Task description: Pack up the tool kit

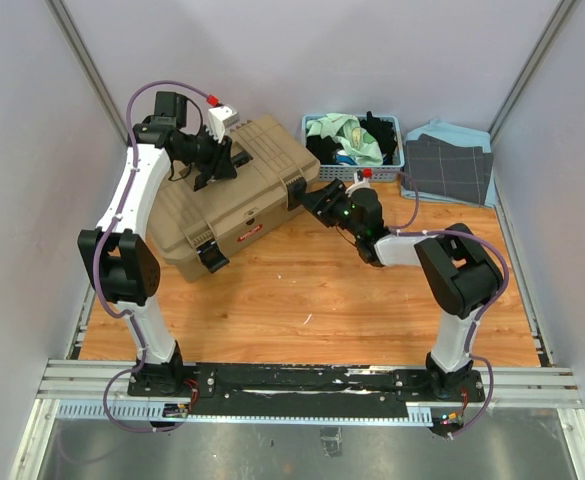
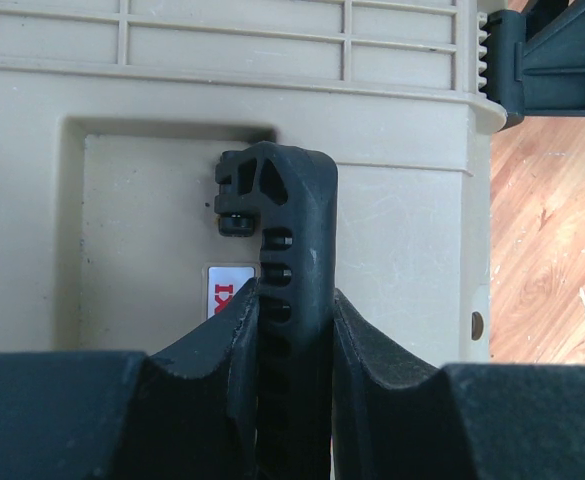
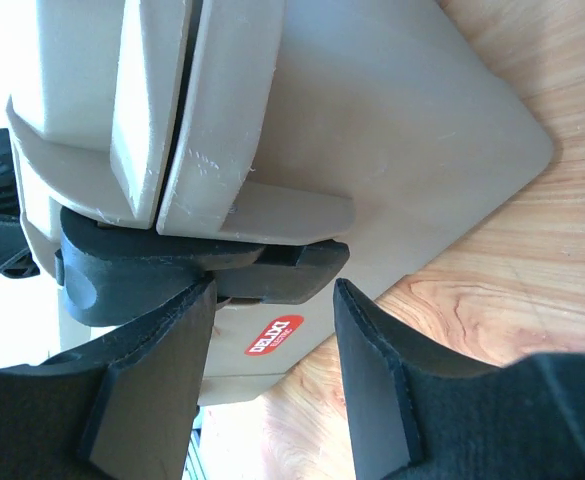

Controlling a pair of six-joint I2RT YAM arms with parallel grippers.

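Observation:
The tan tool case [image 1: 267,150] rests at an angle on the left of the table, lid down. Its black carry handle [image 2: 297,230] runs between the fingers of my left gripper, which is shut on it. Two black latches are on the case's front: the near-left latch [image 1: 212,256] juts outward, and the right latch [image 3: 302,270] sits at the front of my right gripper. That gripper is open, its left finger overlapping the latch in the right wrist view; whether they touch I cannot tell.
A blue basket [image 1: 355,174] filled with cloths stands behind the case's right end. Folded dark and light-blue cloths [image 1: 447,168] lie at the back right. The table's front middle [image 1: 302,310] is bare wood.

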